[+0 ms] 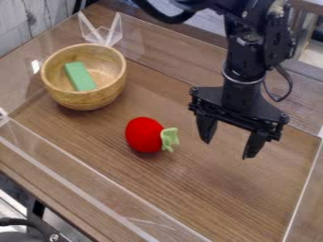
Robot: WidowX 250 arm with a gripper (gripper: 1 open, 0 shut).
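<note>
My black gripper (pixel 237 119) hangs over the right half of the wooden table, open, its two fingers spread apart with only table visible between them. To its left, a red tomato-like object (pixel 144 134) with a green top lies on the table. A wooden bowl (pixel 106 88) at the upper left holds a green block (pixel 78 77).
The wooden table (pixel 190 194) is clear across the front, below the gripper, and around the back middle. A pale translucent shape sits behind the bowl near the table's back left edge.
</note>
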